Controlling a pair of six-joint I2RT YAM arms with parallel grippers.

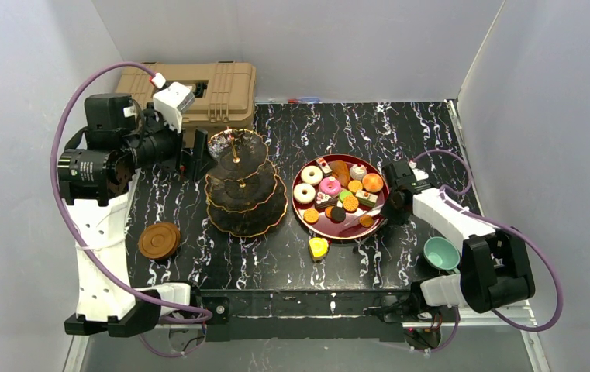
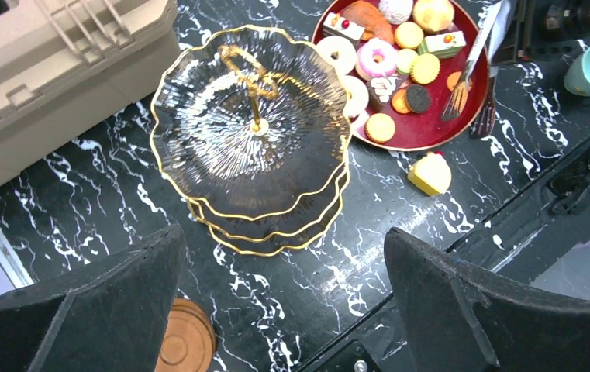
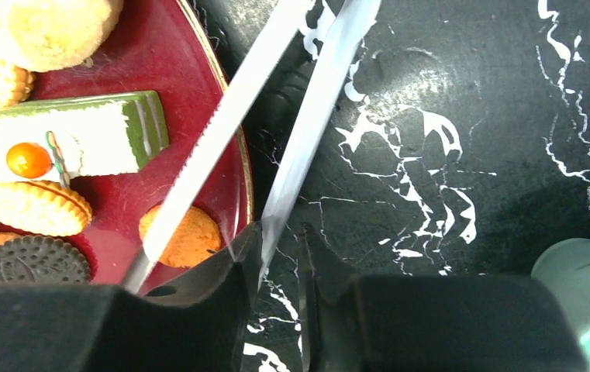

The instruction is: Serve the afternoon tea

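Note:
Silver tongs lie with one arm across the right rim of the red tray and the other beside it. My right gripper is low over them, its fingers a narrow gap apart. In the right wrist view the outer tong arm runs into that gap; whether the fingers touch it cannot be told. Donuts, cookies and cakes crowd the tray. A yellow cake slice sits on the table in front of it. Beside the black, gold-edged tiered stand, my left gripper is open and empty.
A tan case stands behind the stand, and a brown round coaster lies front left. The green cup is close to my right forearm. Bare table stretches behind the tray and between stand and cake slice.

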